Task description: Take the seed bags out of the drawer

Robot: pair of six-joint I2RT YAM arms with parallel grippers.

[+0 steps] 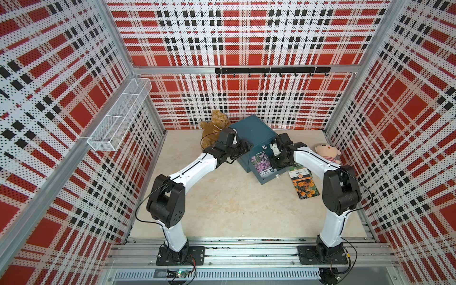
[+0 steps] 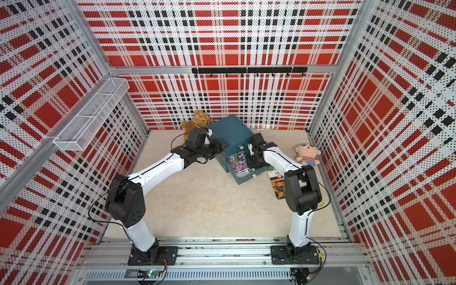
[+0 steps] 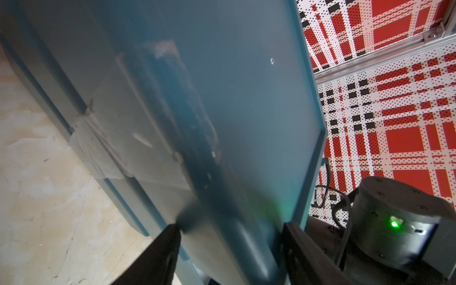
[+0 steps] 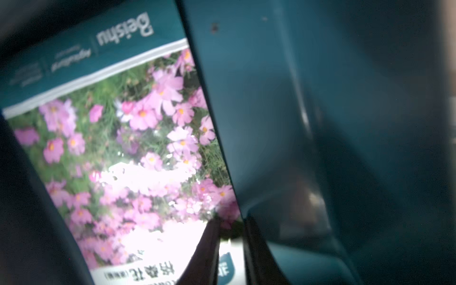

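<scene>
The teal drawer [image 1: 268, 179] stands pulled out of the teal cabinet [image 1: 255, 129]. Inside it is a seed bag with pink flowers [image 4: 137, 114], filling much of the right wrist view. At that bag's lower right edge sit the narrowly spaced fingertips of my right gripper; whether they clamp it cannot be told. A second seed bag, with orange flowers [image 1: 305, 184], lies on the table just right of the drawer. My left gripper has its fingers apart on either side of the cabinet's edge; how firmly they press is unclear.
A brown teddy bear [image 1: 214, 124] sits left of the cabinet. On the right side of the table is a striped plush doll [image 2: 307, 154]. The table's front and middle [image 1: 228, 204] are bare. A wire basket [image 1: 123, 111] hangs on the left wall.
</scene>
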